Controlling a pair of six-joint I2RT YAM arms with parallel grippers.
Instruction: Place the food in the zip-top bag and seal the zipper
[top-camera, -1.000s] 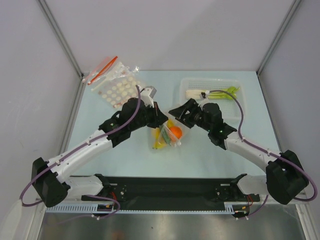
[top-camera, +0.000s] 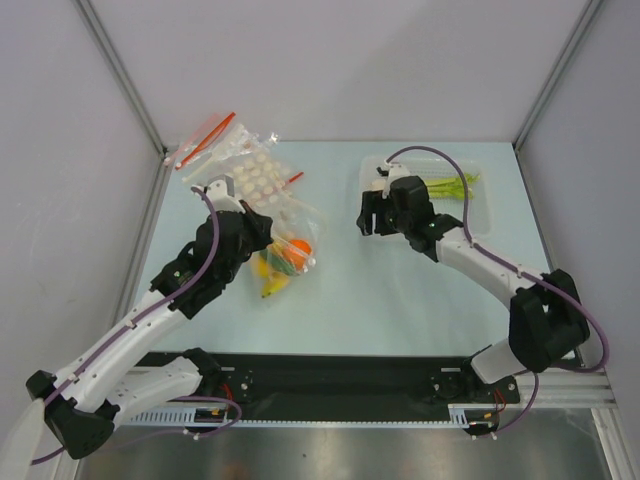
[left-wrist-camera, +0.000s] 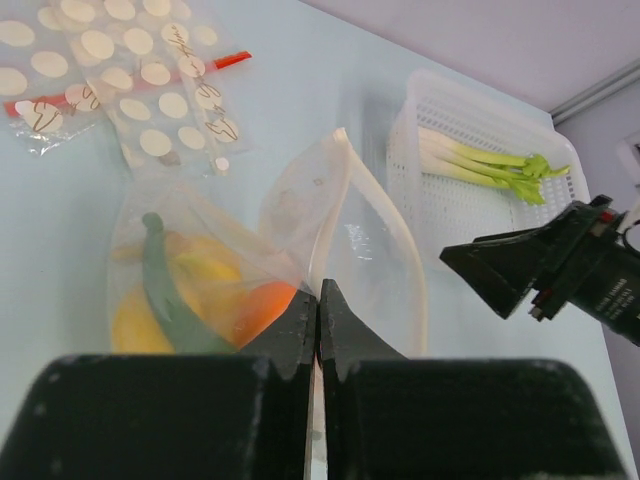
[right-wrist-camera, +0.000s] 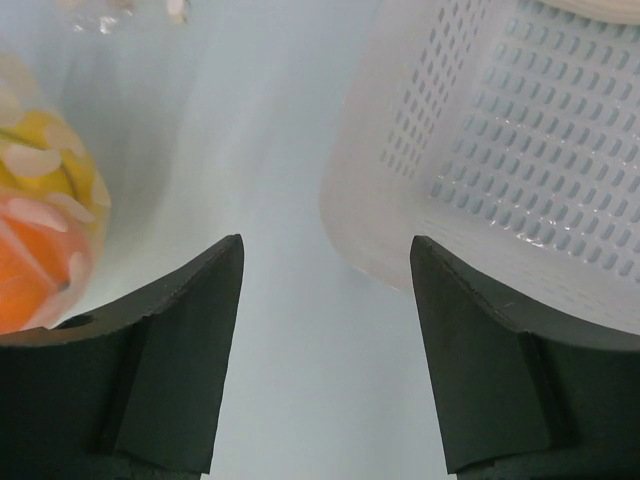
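A clear bag (left-wrist-camera: 385, 285) holds yellow, green and orange food, with an orange round piece (top-camera: 298, 252) and a green one (left-wrist-camera: 165, 285) showing through its film. My left gripper is shut on the bag's upper edge, which rises from between its fingertips. In the top view the left gripper (top-camera: 262, 230) stands over the bag's upper left part. Toward the basket, my right gripper is open and empty above the table, near the near left corner of the white basket (right-wrist-camera: 375, 220). Pale-stalked green vegetable (left-wrist-camera: 485, 165) lies in that basket.
More flat clear bags with white dots (top-camera: 258, 178) and red zippers (top-camera: 206, 140) lie at the back left. Bare table (top-camera: 400, 300) stretches in front of the basket and right of the filled bag.
My left gripper has moved left, carrying the filled bag away from the right gripper. The right arm has shifted over the basket's left side, its gripper now pointing more downward.
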